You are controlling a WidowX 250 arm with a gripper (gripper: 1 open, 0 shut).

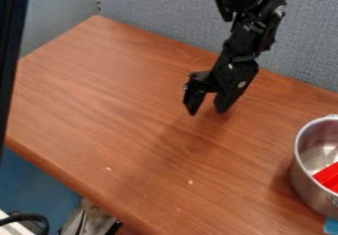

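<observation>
My black gripper (208, 101) hangs low over the wooden table (106, 120), toward the back and right of centre. Its two fingers stand apart with a gap between them, and I see nothing held in it. At the right edge stands a steel pot (305, 191) with a red object (326, 176) inside.
A grey partition (152, 17) runs along the back. The table's left and middle are clear. A small blue item (330, 227) is at the lower right edge, and cables (30, 219) lie beyond the table's lower left edge.
</observation>
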